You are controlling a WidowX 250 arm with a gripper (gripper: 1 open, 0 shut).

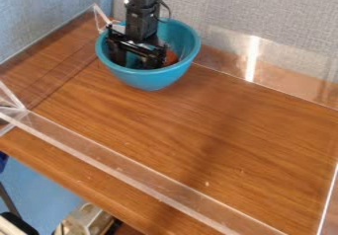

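A light blue bowl (156, 76) stands near the back left of the wooden tabletop. My black gripper (134, 51) reaches down from above into the bowl, its lower part inside the rim on the left side. An orange-red object (169, 55) shows in the bowl just right of the gripper, mostly hidden by it. The fingertips are hidden in the bowl, so whether they hold anything cannot be seen.
Bare wood (218, 150) fills the middle and right of the table. Clear panels edge it, with textured walls behind and to the left. Some items lie below the front left edge.
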